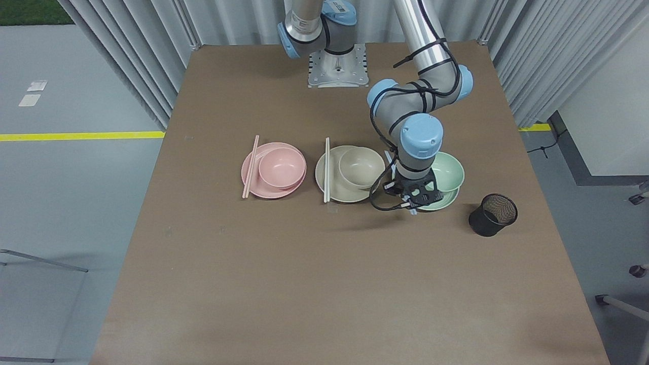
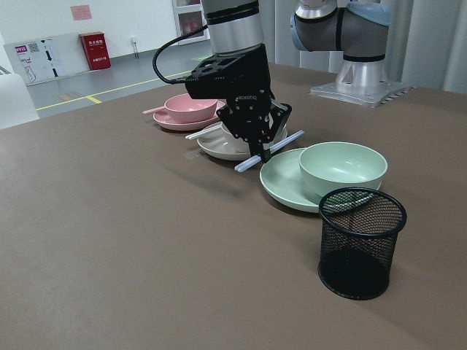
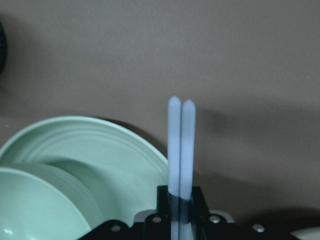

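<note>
My gripper (image 2: 264, 149) is shut on a pair of pale blue chopsticks (image 3: 187, 145), held over the edge of the green plate (image 3: 115, 155) in the wrist view. The green bowl (image 2: 343, 166) sits on that plate. To its left in the front view are a cream plate (image 1: 340, 192) with a cream bowl (image 1: 360, 166) and white chopsticks (image 1: 327, 170), and a pink plate (image 1: 271, 192) with a pink bowl (image 1: 282, 167) and pink chopsticks (image 1: 250, 167).
A black mesh cup (image 1: 493, 215) stands to the front right of the green plate. The near half of the table (image 1: 340, 286) is clear. The base of my own arm (image 1: 337, 73) is at the back.
</note>
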